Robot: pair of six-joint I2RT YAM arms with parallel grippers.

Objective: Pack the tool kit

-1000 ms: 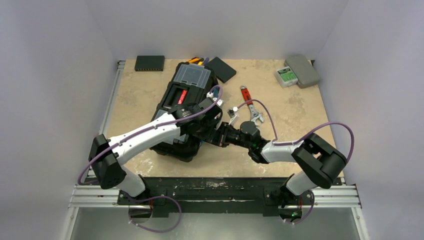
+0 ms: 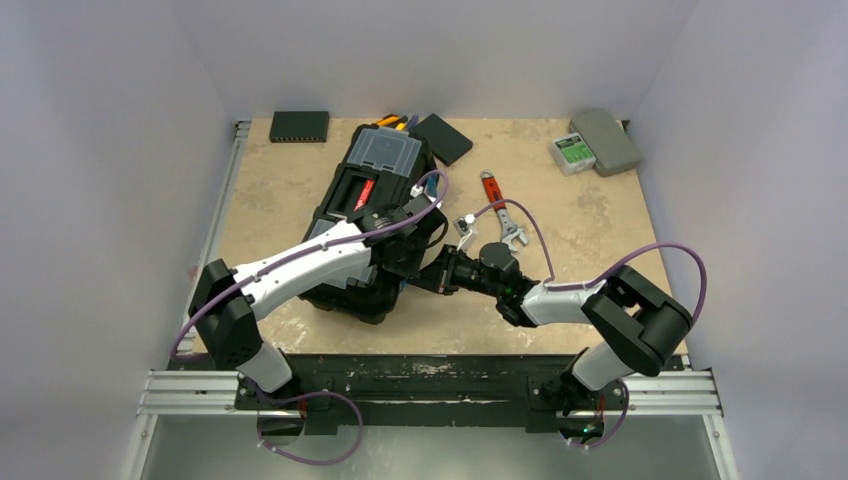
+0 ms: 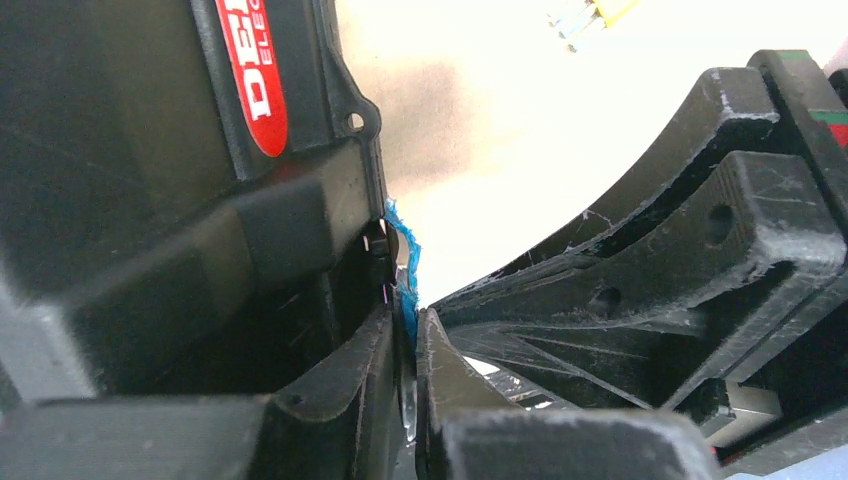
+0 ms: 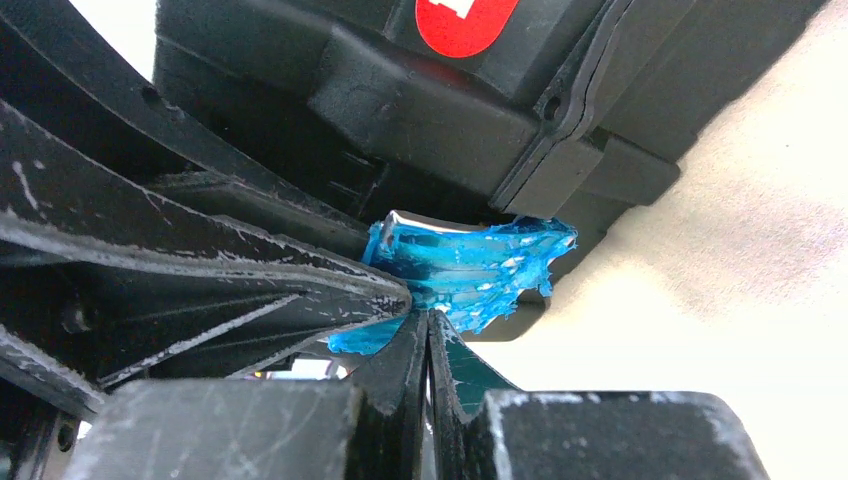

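Note:
The black tool box lies closed and slanted left of centre, with clear-lidded compartments on top. On its right side is a latch wrapped in blue tape. My left gripper is shut on this blue-taped latch; a thin grey and blue strip shows between its fingers. Close against it from the right comes my right gripper, shut with nothing between its fingertips. In the right wrist view, a left finger covers part of the latch. The left arm hides much of the box's side from above.
An adjustable wrench with a red handle lies right of the box. Behind are a dark flat box and a black case. A green-labelled box and a grey case sit at back right. The front right is clear.
My left arm has shifted slightly, its elbow moving to the right, and its cable has swung. The right gripper's tip has stayed in place near the box. The tool box stays put.

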